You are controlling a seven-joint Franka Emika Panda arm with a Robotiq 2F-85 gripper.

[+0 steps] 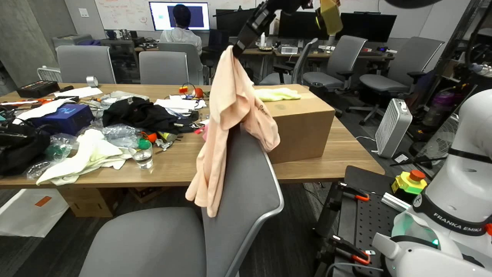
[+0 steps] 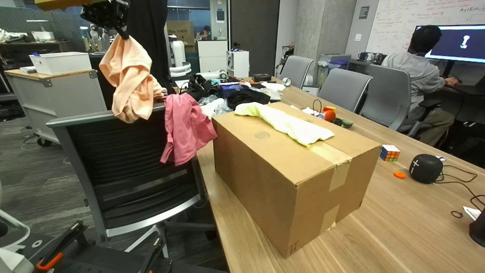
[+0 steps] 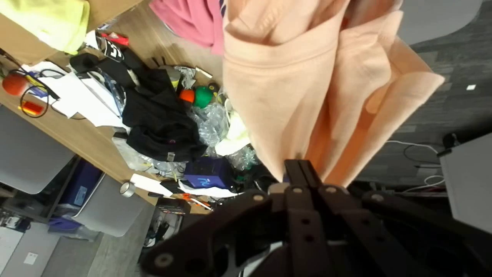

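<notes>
A peach-coloured cloth garment (image 1: 237, 104) hangs in folds from my gripper (image 1: 238, 50), which is pinched shut on its top edge. In the wrist view the peach garment (image 3: 286, 92) tapers down to the closed fingertips (image 3: 295, 171). Exterior view 2 has the peach garment (image 2: 132, 79) dangling above and against the top of the grey office chair (image 2: 118, 168). A pink garment (image 2: 186, 125) is draped over that chair's backrest, to the right of the peach one. Whether the peach cloth's lower part rests on the chair, I cannot tell for certain.
A big cardboard box (image 2: 254, 182) stands on the table beside the chair, with a yellow cloth (image 2: 286, 120) on top. Clutter including a black cloth (image 1: 138, 113), a blue box (image 1: 64, 120) and a glass (image 1: 143, 157) fills the table's left side.
</notes>
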